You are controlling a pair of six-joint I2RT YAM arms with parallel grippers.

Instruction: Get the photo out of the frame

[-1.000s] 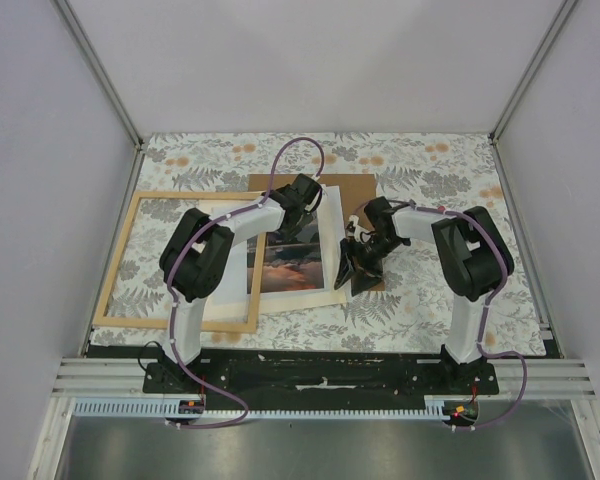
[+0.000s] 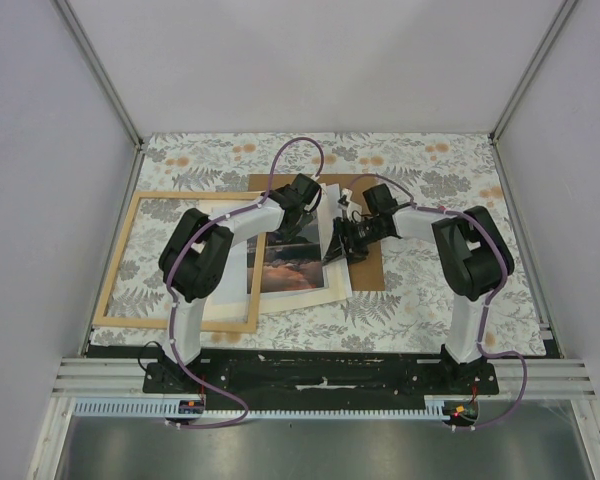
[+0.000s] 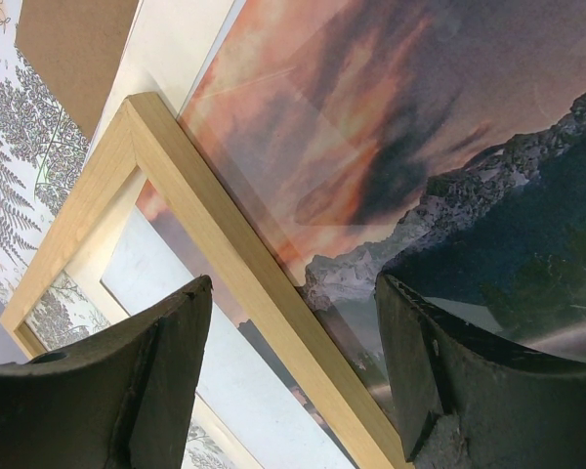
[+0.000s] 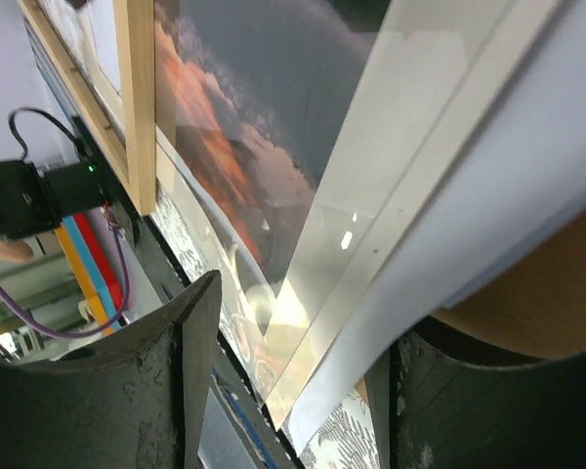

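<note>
The dark sunset photo lies flat, partly under the right bar of the wooden frame. Pale border sheets show along its right side. Over the photo's far part is my left gripper; in its wrist view the fingers stand apart, one on each side of the frame bar. My right gripper is open at the photo's right edge. Its wrist view shows a layered pale edge and a bent white sheet reaching between the fingers, without a clear grip.
A brown board lies beneath the sheets and sticks out right and far. Inside the frame is a white sheet. The patterned tabletop is clear at the right.
My right gripper has moved away from the near edge, along the photo's right side, and its fingers have shifted slightly. The left arm, frame and photo look unmoved.
</note>
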